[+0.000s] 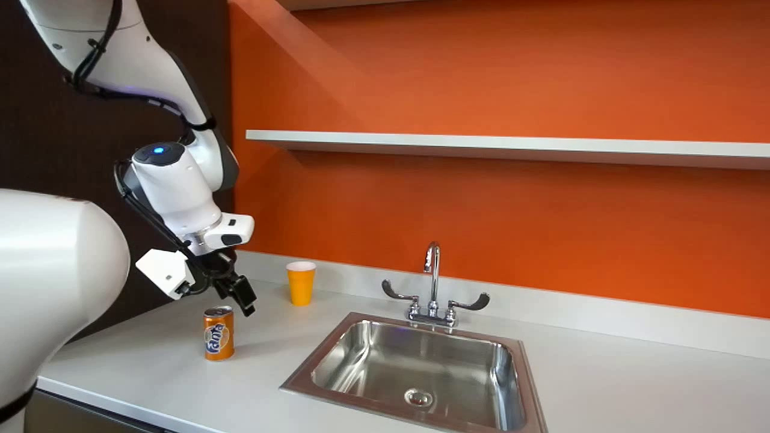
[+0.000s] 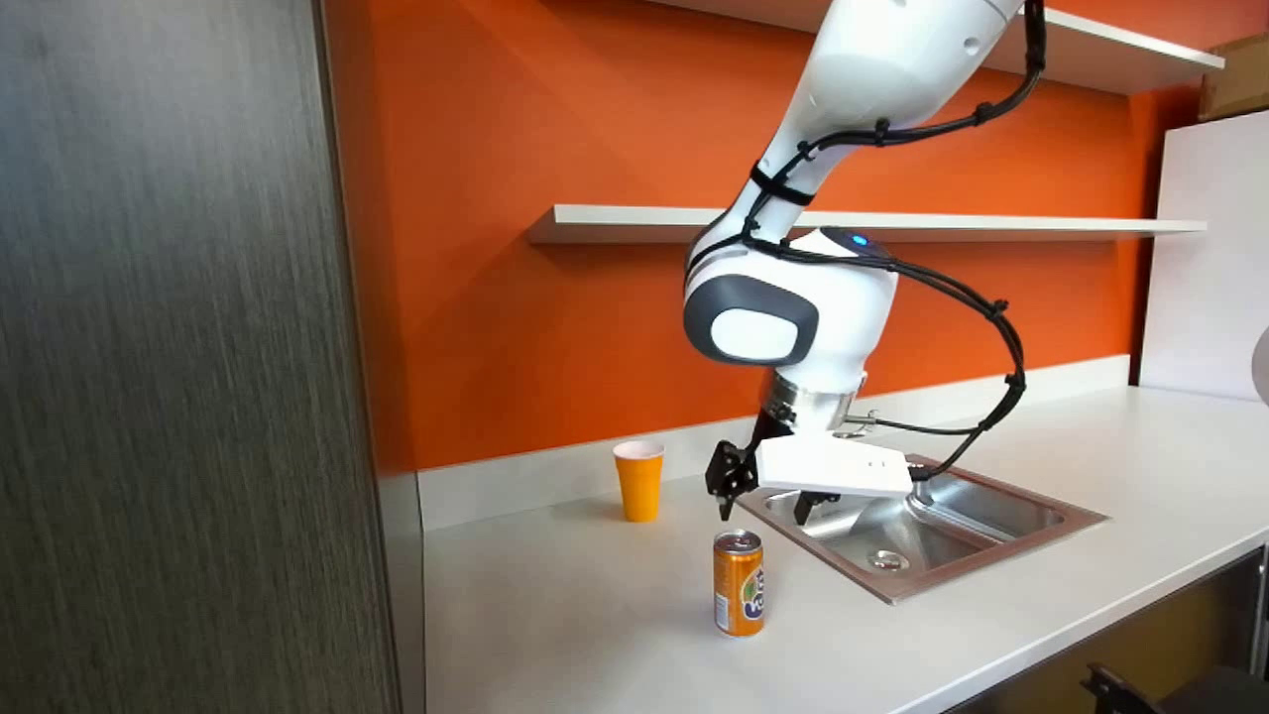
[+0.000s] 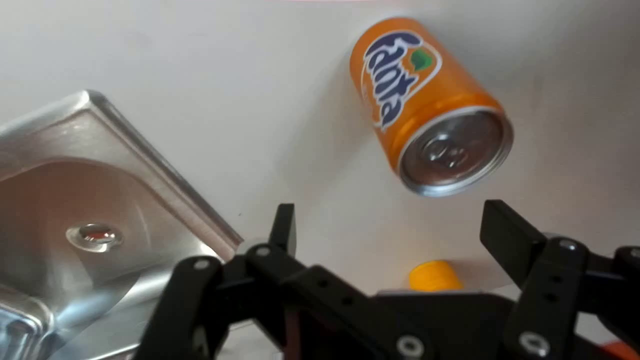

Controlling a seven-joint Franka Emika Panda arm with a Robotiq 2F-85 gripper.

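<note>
An orange Fanta can [image 1: 218, 334] stands upright on the counter, left of the sink; its top and label show in the wrist view, where the can [image 3: 429, 108] lies beyond the fingertips. My gripper [image 1: 242, 299] hangs above the counter, near the can's top and apart from it. Its two black fingers [image 3: 507, 240] are spread wide in the wrist view, open, with nothing held between them. In exterior view 2 the gripper [image 2: 761, 512] is above and slightly to the right of the can [image 2: 739, 583].
A yellow cup [image 1: 301, 282] stands upright near the back wall. The steel sink [image 1: 328, 397] with its faucet [image 1: 433, 281] occupies the middle of the counter. A shelf [image 1: 505, 143] runs along the orange wall. Counter space around the can is clear.
</note>
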